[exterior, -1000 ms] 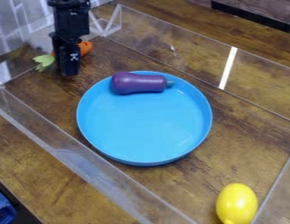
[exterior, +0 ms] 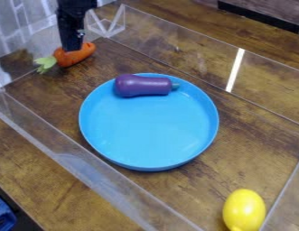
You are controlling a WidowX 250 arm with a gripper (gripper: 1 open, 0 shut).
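Note:
An orange carrot [exterior: 76, 54] with green leaves lies in the back left corner of the wooden surface. Just above it is my black gripper [exterior: 70, 43], partly out of view at the top, looking shut; whether it touches the carrot is unclear. A blue plate [exterior: 148, 131] holds a purple eggplant [exterior: 142, 86] near its back rim. A yellow lemon [exterior: 243, 211] lies at the front right.
Clear plastic walls border the surface on the left and right. Bare wood surrounds the plate, with free room at the front left and to the right.
My gripper has risen from beside the carrot's leaves toward the top of the view, uncovering more of the carrot. The plate, eggplant and lemon look unchanged.

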